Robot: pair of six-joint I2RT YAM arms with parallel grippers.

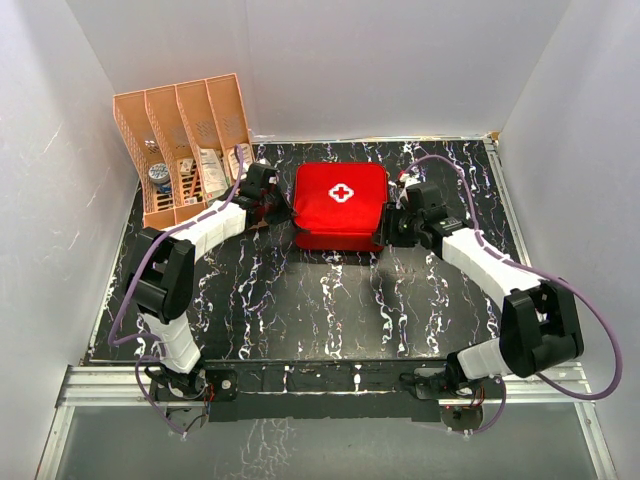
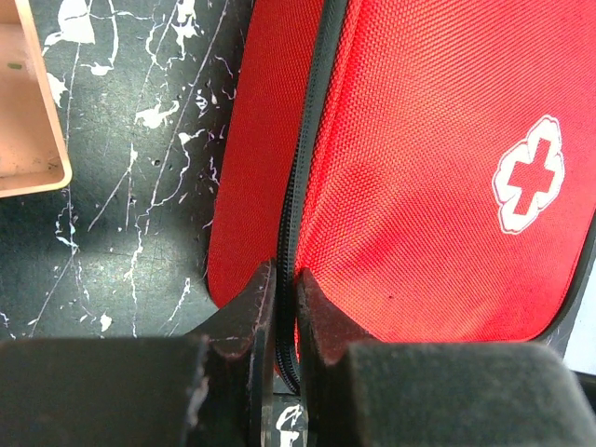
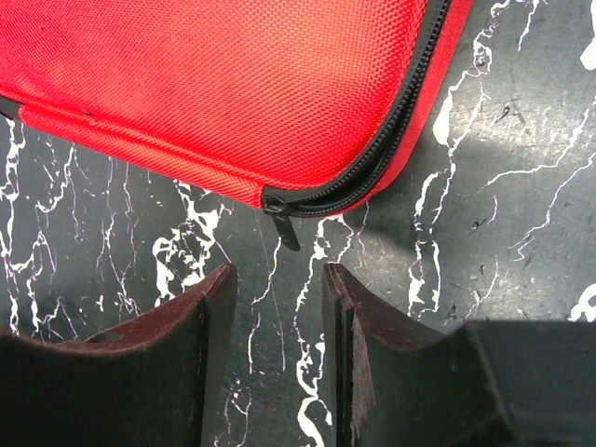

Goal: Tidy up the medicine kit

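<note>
The red medicine bag (image 1: 341, 205) with a white cross lies flat in the middle of the table, its lid down. My left gripper is shut on the black zipper edge (image 2: 300, 177) at the bag's left side. At the opposite front corner, in the right wrist view, a black zipper pull (image 3: 282, 219) dangles from the zipper, which gapes slightly around that corner. My right gripper stands part open just short of the pull, with only table showing between its fingers.
An orange compartment rack (image 1: 160, 185) stands at the back left, holding a round tin (image 1: 159, 177), boxes (image 1: 212, 174) and other small items. Bare marble-patterned table (image 1: 300, 310) stretches in front of the bag.
</note>
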